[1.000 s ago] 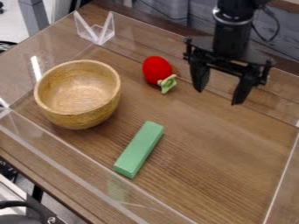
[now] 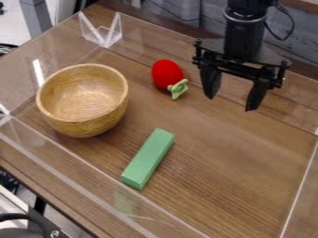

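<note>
My black gripper (image 2: 232, 82) hangs over the back right of the wooden table (image 2: 224, 177), its two fingers spread apart with nothing visible between them. Left of it lie a red round object (image 2: 166, 71) and a small green object (image 2: 178, 87). A wooden bowl (image 2: 82, 98) sits at the left, and a green block (image 2: 148, 157) lies toward the front.
A clear plastic holder (image 2: 102, 28) stands at the back left. The centre and front right of the table are clear. Cables and dark items lie off the table's left edge.
My gripper has shifted slightly since about a second ago. The objects on the table have not moved.
</note>
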